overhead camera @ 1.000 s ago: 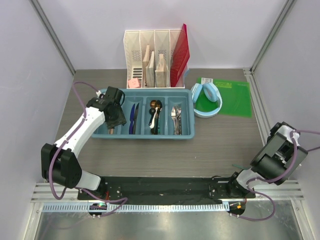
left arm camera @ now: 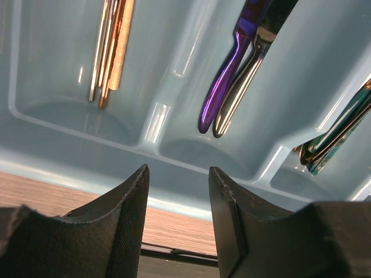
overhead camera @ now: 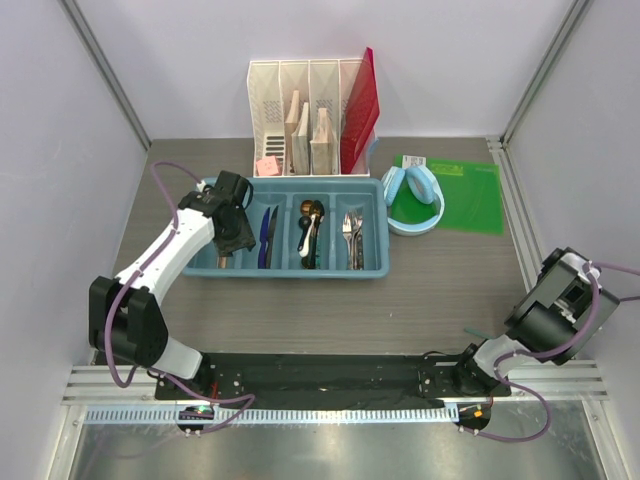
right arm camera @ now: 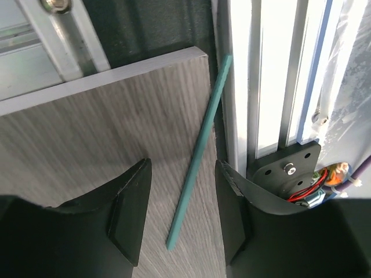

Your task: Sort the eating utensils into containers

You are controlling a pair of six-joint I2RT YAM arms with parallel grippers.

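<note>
The blue-grey tray (overhead camera: 376, 268) has compartments with knives (overhead camera: 268, 240), spoons (overhead camera: 311, 232) and forks (overhead camera: 353, 240) in separate slots. Thin chopsticks (left arm camera: 111, 46) lie in its leftmost slot. My left gripper is open over the tray's front edge, nothing between its fingers; the top view hides its fingertips beneath the arm. A teal stick (right arm camera: 196, 159) lies across the table's front right corner, one end past the edge. Above it my right gripper stands open, and the stick runs through the view between the fingertips, with no grip on it.
Behind the tray stands a white rack (overhead camera: 265, 95) with a red board (overhead camera: 361, 115). Light-blue headphones (overhead camera: 413, 200) and a green sheet (overhead camera: 470, 195) lie right of the tray. The wooden table (overhead camera: 440, 290) is otherwise clear in front. A metal rail (right arm camera: 269, 75) borders the stick's upper end.
My left arm has shifted slightly to the right over the tray. The right arm has barely moved, and the utensils and the teal stick lie where they were.
</note>
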